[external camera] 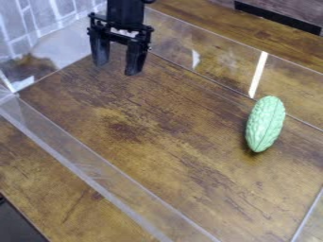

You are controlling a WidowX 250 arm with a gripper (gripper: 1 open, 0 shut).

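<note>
My black gripper [117, 55] hangs at the upper left of the camera view, open, its two fingers apart with nothing visible between them, over the wooden floor of the tray. A pale green, ridged oblong object [263, 124], like a bitter melon, lies at the right, well away from the gripper.
Clear plastic walls [89, 170] border the wooden surface [151, 142], with a white strip [258, 74] at the upper right. A white-and-grey brick-patterned surface shows at the top left. The middle of the surface is clear.
</note>
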